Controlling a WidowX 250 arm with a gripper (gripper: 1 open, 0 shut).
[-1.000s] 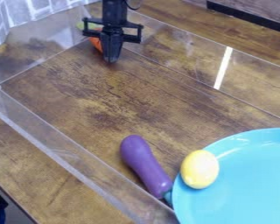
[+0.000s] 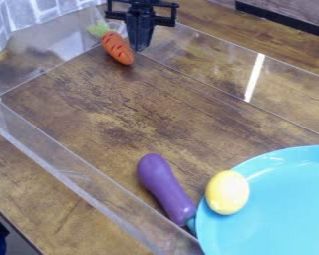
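My black gripper point(image 2: 140, 36) hangs at the top of the camera view, shut, with nothing seen between its fingers. An orange toy carrot point(image 2: 117, 49) with a green top lies just left of and below it, apart from it. A purple toy eggplant point(image 2: 166, 186) lies at the lower middle, against the rim of a light blue plate point(image 2: 275, 224). A yellow oval object point(image 2: 227, 192) sits on the plate's left side.
Clear low walls point(image 2: 69, 189) enclose the wooden work area point(image 2: 136, 115), whose middle is free. A tiled wall stands at the back left.
The gripper has moved up and slightly right, away from the carrot, uncovering it. The carrot and the other objects lie where they were.
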